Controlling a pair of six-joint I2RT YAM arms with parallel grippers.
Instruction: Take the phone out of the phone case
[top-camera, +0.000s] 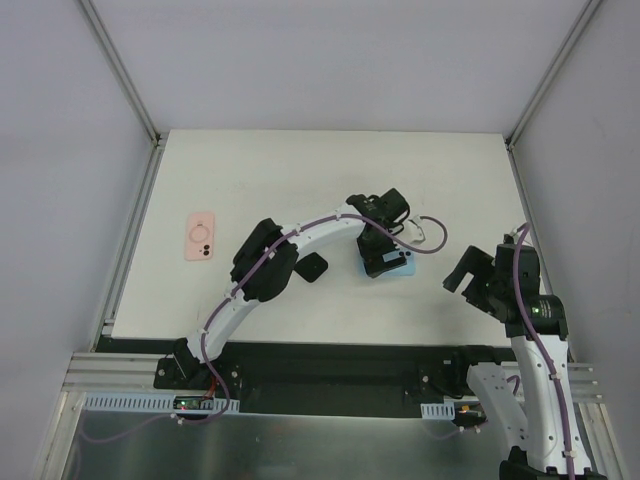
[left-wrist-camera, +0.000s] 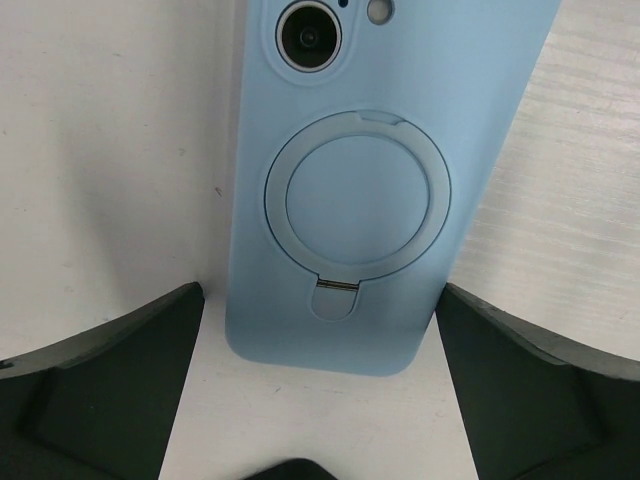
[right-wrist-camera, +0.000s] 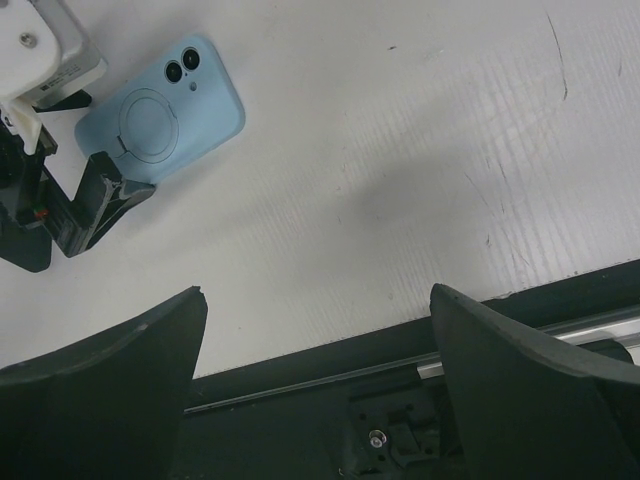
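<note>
A light blue phone in its case, camera side up with a ring stand, lies on the table, partly hidden by my left arm in the top view; it also shows in the left wrist view and right wrist view. My left gripper is open low over the phone's end, one fingertip at its right edge, the other just off its left side. My right gripper stands open to the right of the phone, near the table's front right, with nothing between its fingers.
A pink phone case or phone lies at the left of the table. A black flat object lies left of the blue phone, beside my left arm. The back of the white table is clear.
</note>
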